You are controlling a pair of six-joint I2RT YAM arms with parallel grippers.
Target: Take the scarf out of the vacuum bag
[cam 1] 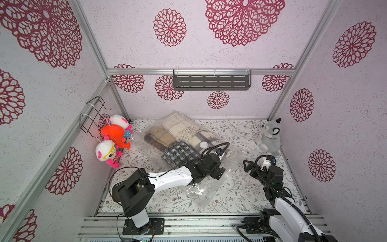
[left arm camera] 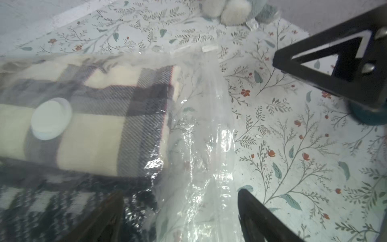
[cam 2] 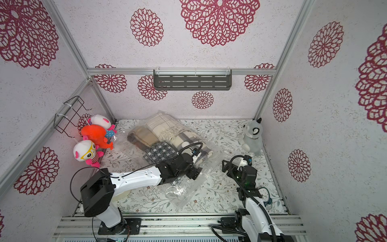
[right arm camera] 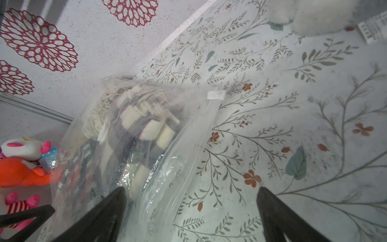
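Observation:
A clear vacuum bag (left arm camera: 197, 169) lies on the floral surface, holding folded scarves: cream fringed (cam 1: 175, 123), brown (cam 1: 155, 139), dark checked (cam 1: 175, 153) and grey-cream plaid (left arm camera: 88, 137). A white round valve (left arm camera: 51, 118) sits on the bag. My open left gripper hovers over the bag's right part, above the plastic edge, holding nothing. My open right gripper is right of the bag, its fingers empty, angled toward the bag's right side.
Plush toys (cam 1: 114, 137) crowd the left wall below a wire rack (cam 1: 92, 117). A grey plush (cam 1: 268, 137) sits at the back right. A grey shelf (cam 1: 211, 80) hangs on the back wall. Bare surface lies right of the bag.

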